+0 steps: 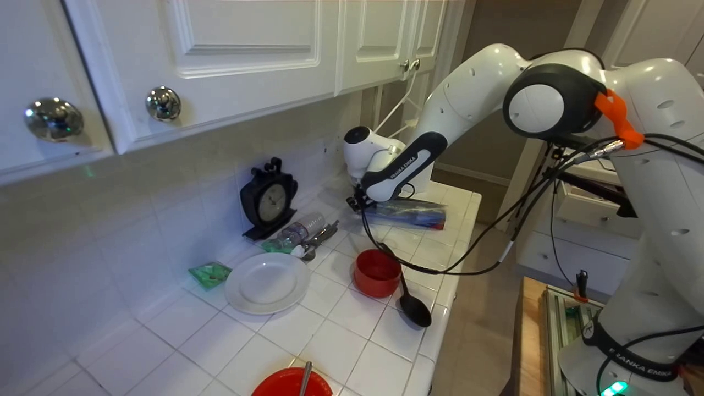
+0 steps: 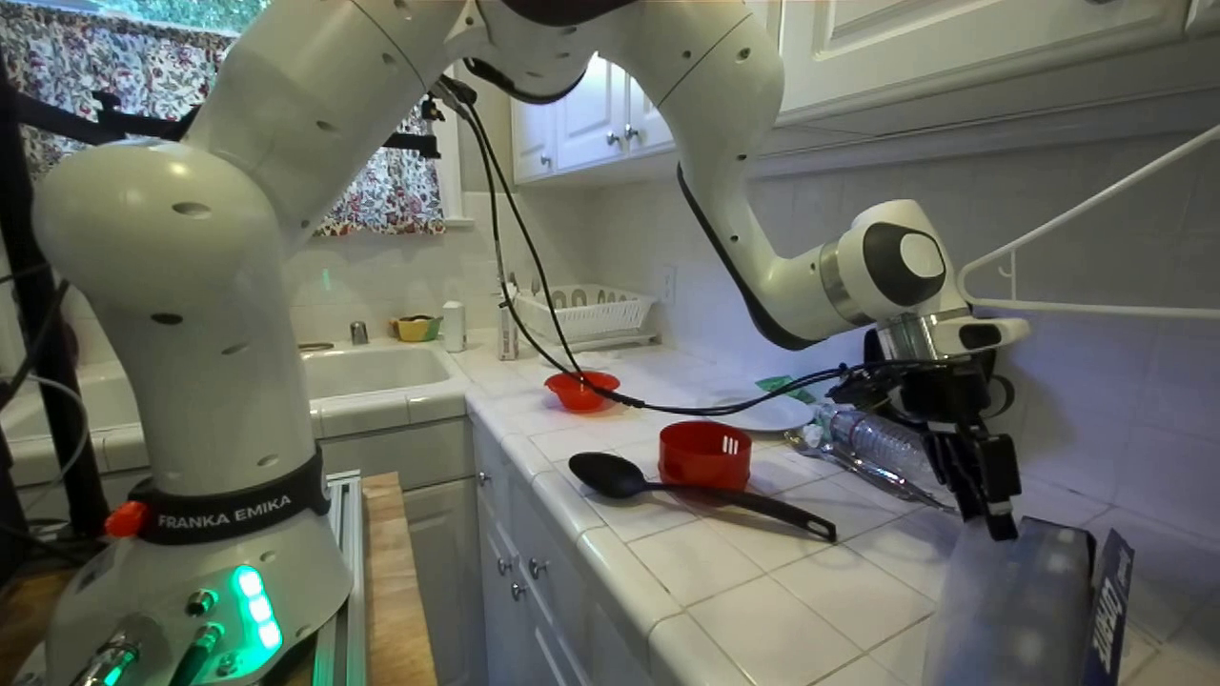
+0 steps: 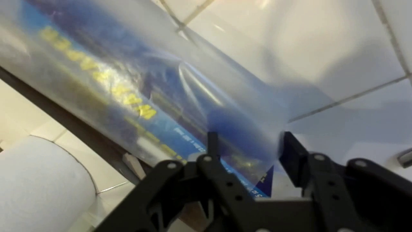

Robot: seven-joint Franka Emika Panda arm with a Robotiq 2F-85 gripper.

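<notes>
A long package with clear plastic film [image 3: 231,96] over a blue and yellow printed box [image 3: 127,96] fills much of the wrist view. In exterior view 1 this package [image 1: 419,214] lies at the far end of the counter. My gripper is over one end of it, fingers [image 3: 294,154] apart. Film and part of the box show between and beyond the fingertips; whether either finger touches the film is unclear. From exterior view 2, the gripper [image 2: 990,528] points down at the edge of the translucent film [image 2: 995,617].
A white paper roll [image 3: 38,189] stands beside the package. Nearby are a red pot [image 1: 377,273], black spoon [image 1: 414,309], plastic bottle [image 1: 300,230] and plate [image 1: 267,284]. A white hanger [image 2: 1087,211] hangs near the wrist. Counter tiles in front are clear.
</notes>
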